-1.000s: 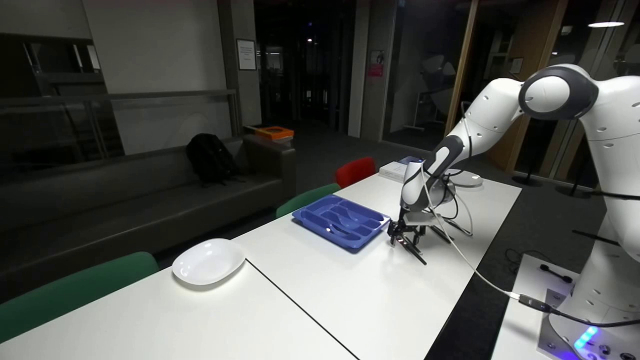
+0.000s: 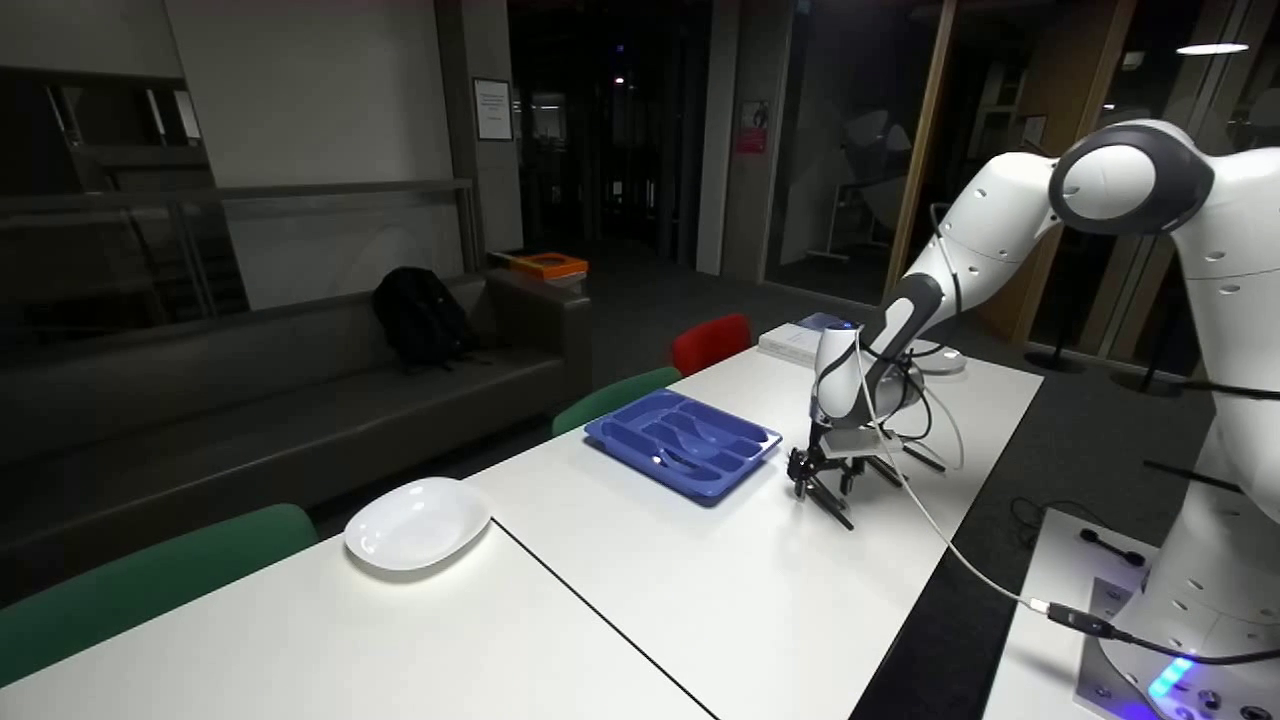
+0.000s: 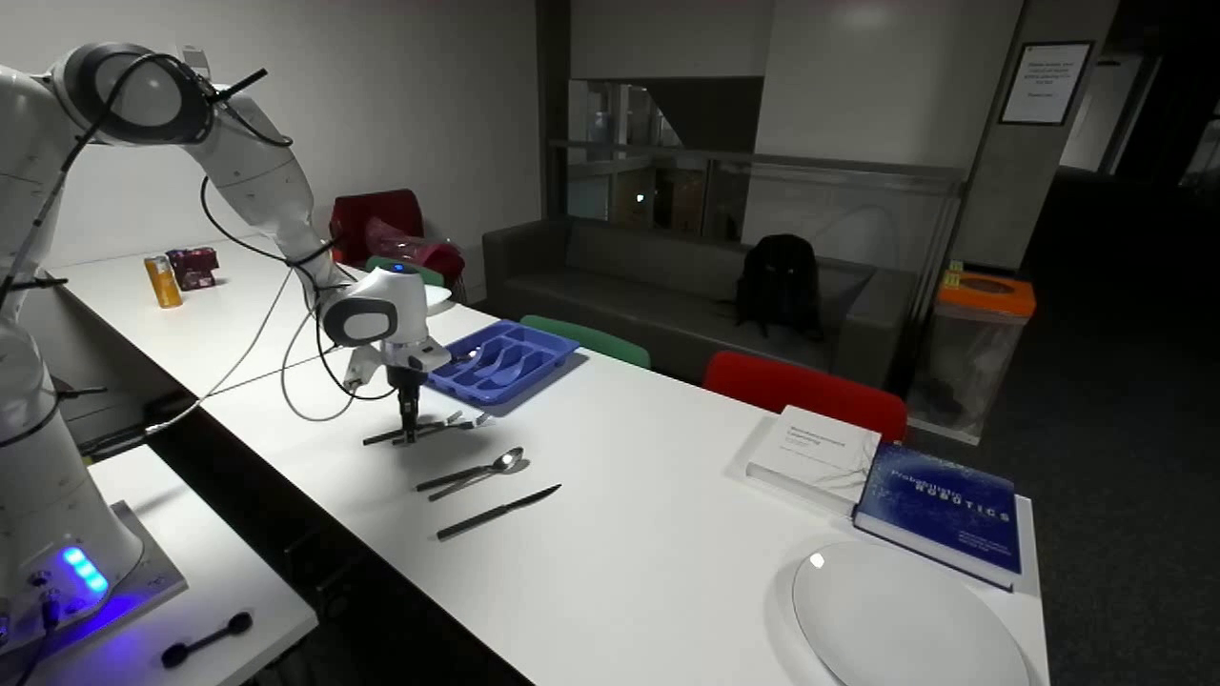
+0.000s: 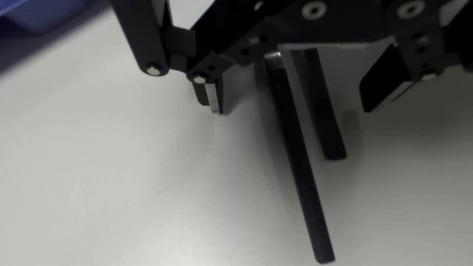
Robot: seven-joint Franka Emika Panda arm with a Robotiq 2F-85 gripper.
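Note:
Low over the table, my gripper stands open, one fingertip on each side of a pair of black-handled utensils. In the wrist view the long handle (image 4: pixel 298 159) and the shorter-looking handle (image 4: pixel 327 119) run side by side in the gap; neither is gripped. From exterior view 2 these look like forks (image 3: pixel 466 422), lying beneath the gripper (image 3: pixel 407 434). A blue cutlery tray (image 2: pixel 708 490) lies just beyond the gripper (image 2: pixel 823 480). In exterior view 2, spoons (image 3: pixel 506 459) and a knife (image 3: pixel 499 513) rest nearby.
A white dish (image 2: pixel 417 524) sits on the table in exterior view 1. Books (image 3: pixel 940 511) and a white plate (image 3: pixel 904 617) occupy the other end. An orange can (image 3: pixel 162 282) stands far back. Bare table surrounds the cutlery; a cable (image 2: pixel 924 516) hangs from the arm.
The arm and gripper have shifted slightly right and a little lower in exterior view 1, away from the blue tray. Tray and dish have not moved.

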